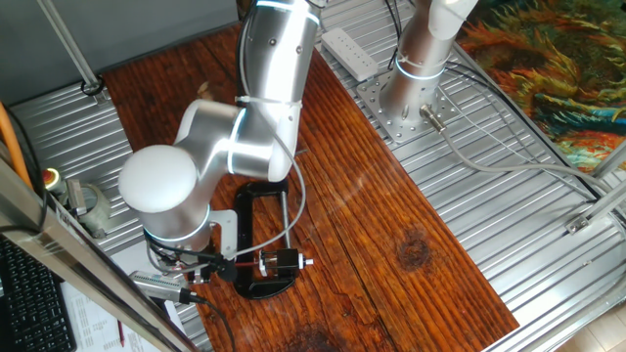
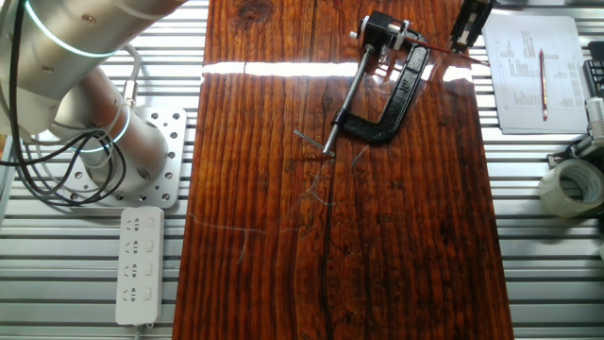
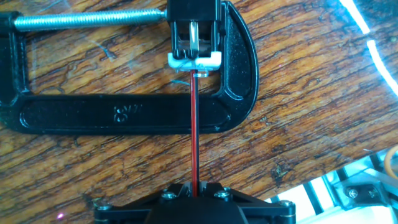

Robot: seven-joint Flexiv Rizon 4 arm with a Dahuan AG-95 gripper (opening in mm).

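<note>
A small black motor-like block (image 3: 194, 12) with a white end cap (image 3: 198, 60) sits within a black G-clamp (image 3: 118, 113) lying on the wooden board. From the white cap, a red wire (image 3: 194, 134), with a dark one close alongside, runs straight down the wrist view to my gripper. The gripper appears shut on these wires, a short way from the clamp; its body hides where they go beyond the fingertips. In exterior view 2 the red wire (image 2: 444, 49) stretches from the block (image 2: 382, 28) toward the gripper (image 2: 461, 45) at the top.
The wooden board (image 2: 274, 274) has plenty of bare surface. Outside its edges are a power strip (image 2: 142, 269), a clear tape roll (image 2: 572, 186) and papers with a pencil (image 2: 544, 85). The base of my own arm (image 1: 406, 103) stands to the right in exterior view 1.
</note>
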